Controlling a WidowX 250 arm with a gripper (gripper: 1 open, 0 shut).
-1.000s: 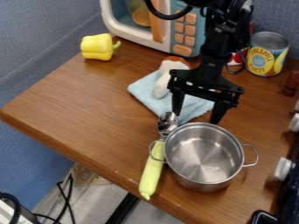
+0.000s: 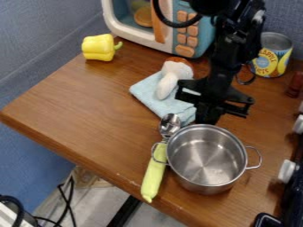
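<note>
My black gripper point(image 2: 208, 105) hangs over the right part of a folded light blue cloth point(image 2: 149, 94), just behind a steel pot point(image 2: 205, 161). Whether its fingers are open or shut is hard to tell. A white object point(image 2: 173, 76) rests on the cloth to the left of the arm. A metal spoon point(image 2: 168, 124) lies at the pot's back left, and a yellow corn cob point(image 2: 153, 176) lies along the pot's left side.
A yellow pepper point(image 2: 99, 48) sits at the back left, beside a toy microwave point(image 2: 142, 22). A can point(image 2: 271, 55) and red bottle point(image 2: 295, 84) stand at the back right. The table's point(image 2: 71, 115) left half is otherwise clear.
The arm has shifted slightly right over the last second, and the gripper now sits a little differently over the cloth's right part. The other objects look unmoved.
</note>
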